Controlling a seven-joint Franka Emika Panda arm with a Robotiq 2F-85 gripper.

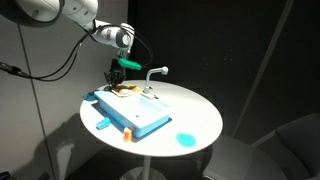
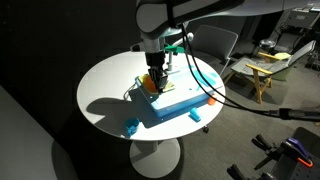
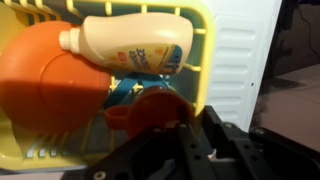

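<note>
In the wrist view, an orange-red mug is inside a yellow dish rack, its handle toward the left. At the mug's right side my gripper is shut, apparently on the mug's edge beside the rack's rim. Dark fingers and shadow hide the exact contact. A cream bottle lies across the rack above the mug, and a round orange dish fills its left part. From outside, my gripper is low over the rack.
A pale blue sink unit with a grey faucet adjoins the rack on the round white table. Blue pieces, an orange piece and a cyan disc lie around it. The table's right side is largely clear.
</note>
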